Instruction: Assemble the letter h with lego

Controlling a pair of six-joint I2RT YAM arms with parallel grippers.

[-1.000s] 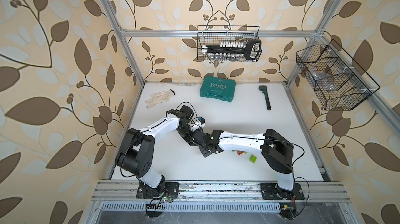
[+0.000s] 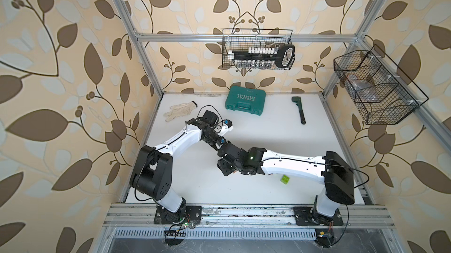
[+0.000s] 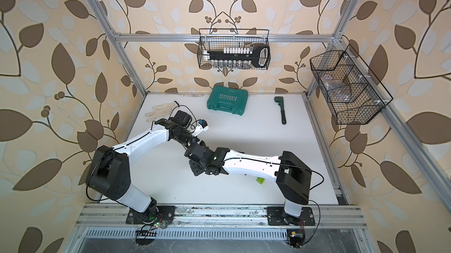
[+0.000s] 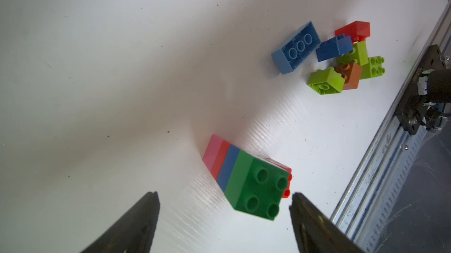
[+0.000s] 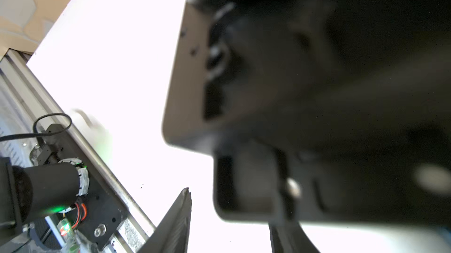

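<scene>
In the left wrist view a stack of pink, red, blue and green bricks (image 4: 237, 177) stands on the white table, with part of another red brick (image 4: 285, 184) behind its green end. My left gripper is open; its fingers (image 4: 136, 227) are apart on either side of the view, with the stack seen beyond them and not gripped. My right gripper is open, and nothing shows between its fingers. A large dark gripper body (image 5: 305, 112) fills much of the right wrist view, close in front. From above, both grippers meet over the table's middle and hide the stack.
Loose bricks lie to the right of the stack: a blue brick (image 4: 297, 48), a lime brick (image 4: 326, 81), an orange brick (image 4: 349, 74) and several others. A green case (image 2: 245, 100), a wrench (image 2: 298, 109) and a glove (image 2: 180, 110) lie at the back.
The right arm's elbow has swung to the right and its wrist has come slightly right. My left gripper has shifted back and up, away from the front. The orange brick is now hidden from above.
</scene>
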